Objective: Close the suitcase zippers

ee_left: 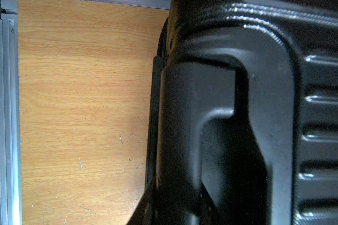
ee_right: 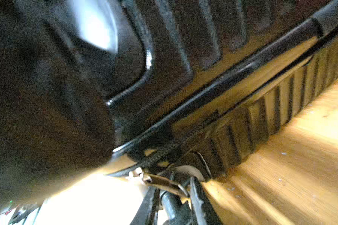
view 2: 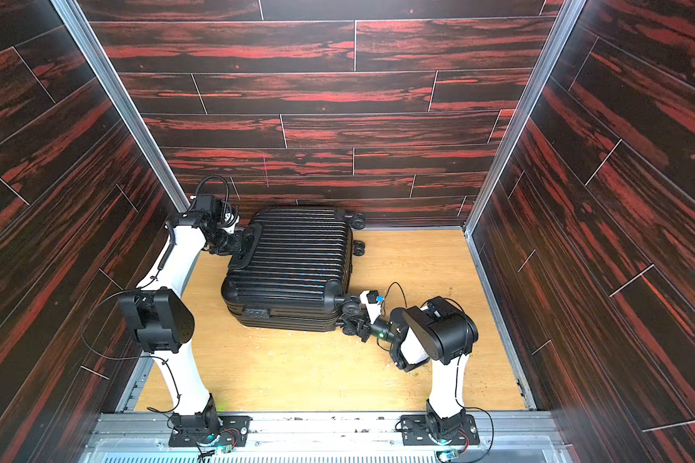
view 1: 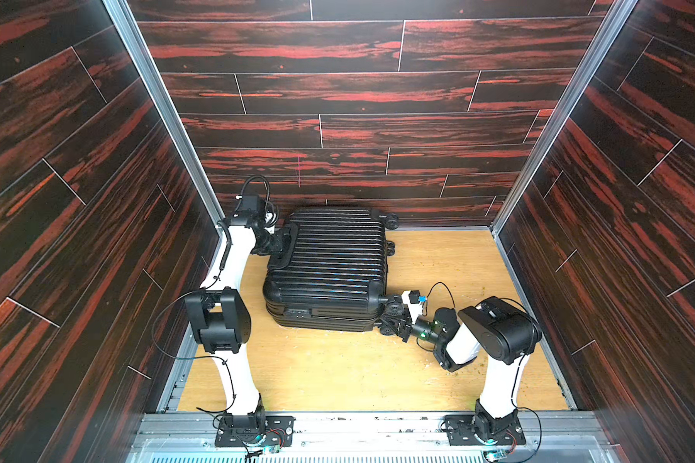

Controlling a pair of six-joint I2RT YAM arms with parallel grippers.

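Note:
A black ribbed suitcase (view 1: 333,258) lies flat on the table. My left gripper is shut on its side handle (ee_left: 178,123), one finger on each side. At the near right corner, beside a wheel, is my right gripper. Its fingers (ee_right: 202,206) stand apart in the right wrist view. A metal zipper pull (ee_right: 163,182) lies across the gap at their tips. Behind it, the zipper teeth (ee_right: 176,144) run along the suitcase's side seam. A dark blurred shape, probably a wheel, hides the left of that view.
More wheels (view 1: 391,221) stick out on the suitcase's right side. Bare table (view 1: 455,262) lies to the right and in front. The far side of the suitcase is close to the back wall (view 1: 347,185).

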